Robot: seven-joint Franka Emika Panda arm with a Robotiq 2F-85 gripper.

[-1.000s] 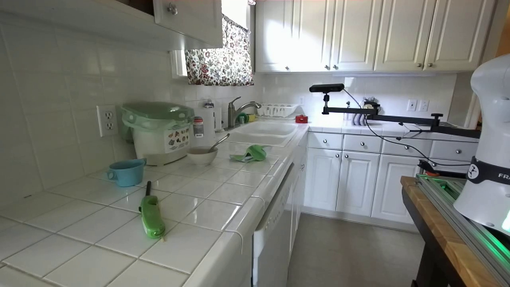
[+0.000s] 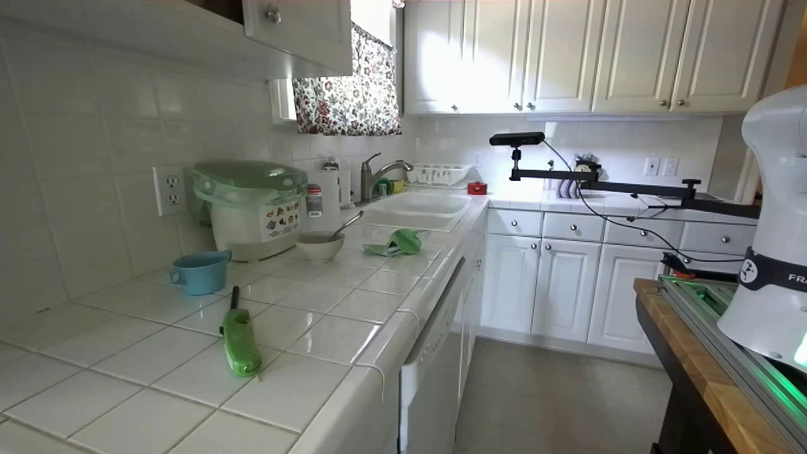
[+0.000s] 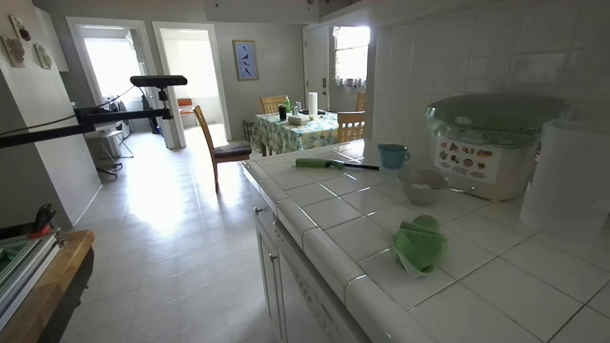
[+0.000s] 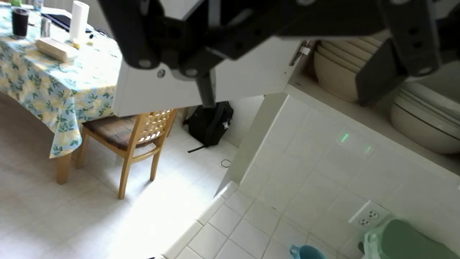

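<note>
In the wrist view my gripper is open, its dark fingers [image 4: 207,92] wide apart. It is up by an upper cabinet whose white door [image 4: 254,73] stands swung open behind the fingers. The right finger overlaps the view of stacked bowls [image 4: 336,71] on the cabinet shelf; whether it touches them I cannot tell. On the counter lie a green lighter [image 2: 240,344], a blue cup [image 2: 202,273], a pale bowl [image 2: 319,246] with a spoon in it, and a crumpled green cloth [image 2: 405,242]. Neither exterior view shows the gripper.
A rice container [image 2: 253,212] with a green lid stands against the tiled wall. Past the counter are a chair [image 4: 144,133] and a table with a patterned cloth [image 4: 82,92]. A camera bar [image 2: 560,174] reaches over the floor gap. The near countertop is largely clear.
The white arm at the right edge of exterior view 1 has shifted very slightly. Everything on the counter has stayed where it was.
</note>
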